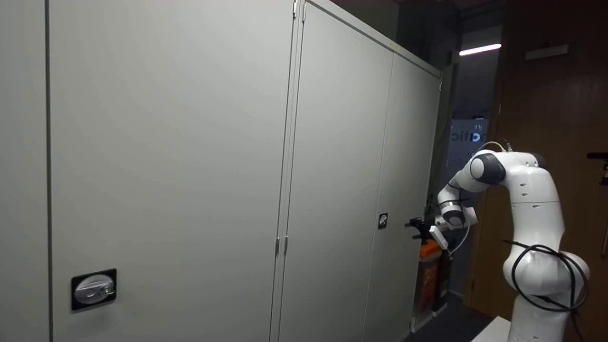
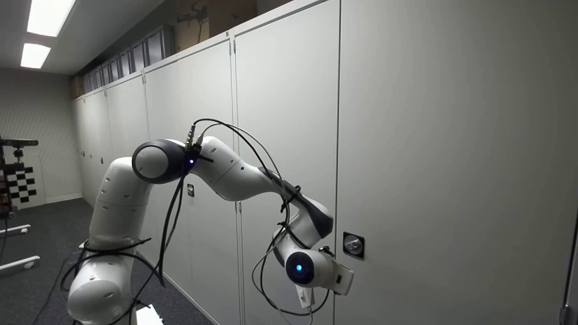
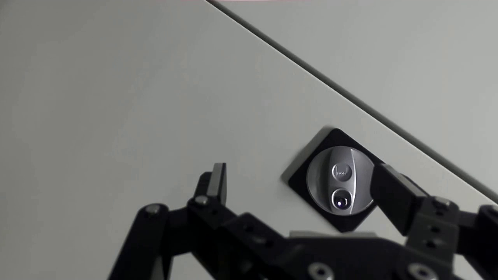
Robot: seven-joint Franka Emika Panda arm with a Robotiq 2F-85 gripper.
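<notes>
In the wrist view a round silver turn handle (image 3: 362, 177) on a black square plate (image 3: 298, 179) is set in a pale grey cabinet door (image 3: 140, 93), close to the door's seam. My gripper is open, its black fingers (image 3: 394, 191) spread wide with nothing held. The handle lies between them in this view, nearer the right finger, which overlaps the plate's edge. From the side, the handle (image 1: 383, 220) shows on the door while my gripper (image 1: 411, 229) stands a short way off to its right, apart from it. My fingers are hidden in exterior view 2.
Tall cabinets line the wall, with another handle (image 1: 94, 289) at the near left. An orange-lidded bin (image 1: 430, 249) stands on the floor behind the gripper. Loose cables (image 2: 265, 254) hang from my arm. The door surface around the handle is clear.
</notes>
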